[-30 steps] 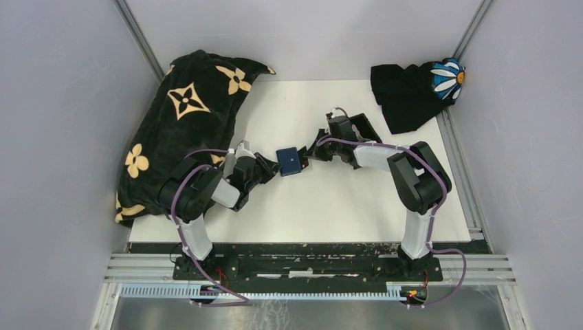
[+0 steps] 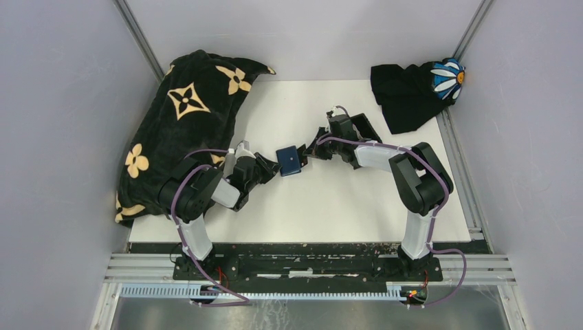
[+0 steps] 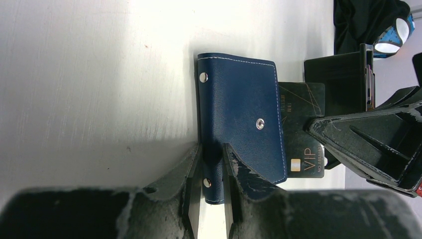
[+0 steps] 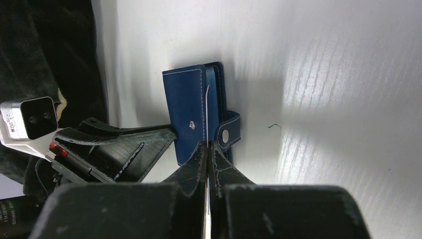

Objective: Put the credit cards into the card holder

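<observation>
The navy blue card holder (image 3: 239,114) lies at the table's middle, its spine on my left side. From its opposite edge sticks a black VIP card (image 3: 304,144), partly hidden at the holder. In the right wrist view the card shows edge-on as a thin line between the fingertips of my right gripper, which is shut on it. My left gripper has its fingertips at the holder's spine, with a gap where the blue spine shows; how firmly they press on it is unclear. The holder's strap with a snap (image 4: 225,135) lies unfastened.
Behind the right gripper stands a black box (image 3: 336,79) with cards upright in it. A dark patterned cushion (image 2: 185,124) fills the left side; black cloth (image 2: 405,100) lies back right. The table's front and middle back are clear.
The holder stays in place. Both arms look almost still, the right one shifting at most very slightly.
</observation>
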